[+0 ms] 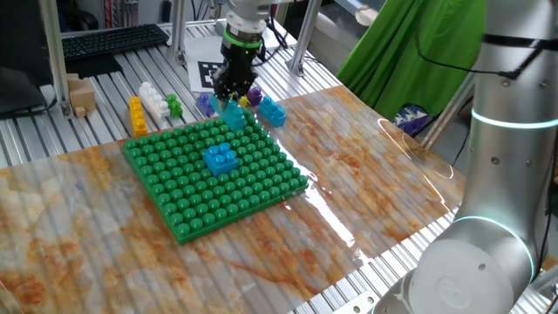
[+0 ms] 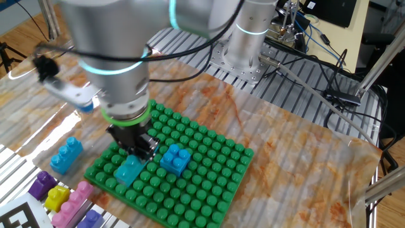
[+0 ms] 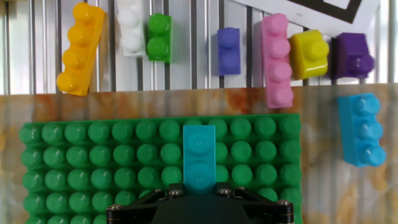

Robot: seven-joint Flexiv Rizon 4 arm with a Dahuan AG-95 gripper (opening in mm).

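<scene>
A turquoise brick (image 3: 199, 149) is gripped at one end, its studs facing the wrist camera, with my gripper (image 1: 234, 87) shut on it. Below it lies the far part of the green studded baseplate (image 1: 187, 205). From the outside views I cannot tell whether the held brick (image 2: 130, 170) touches the studs or hangs just above them. A blue square brick (image 1: 221, 160) sits on the baseplate near its middle, apart from the held one.
Beyond the baseplate lie an orange brick (image 3: 79, 50), a white brick (image 3: 130, 26), a small green brick (image 3: 159, 38), a pink brick (image 3: 277, 61), yellow and purple ones. A blue brick (image 3: 362, 130) lies beside the plate. The marbled sheet (image 1: 87, 253) in front is bare.
</scene>
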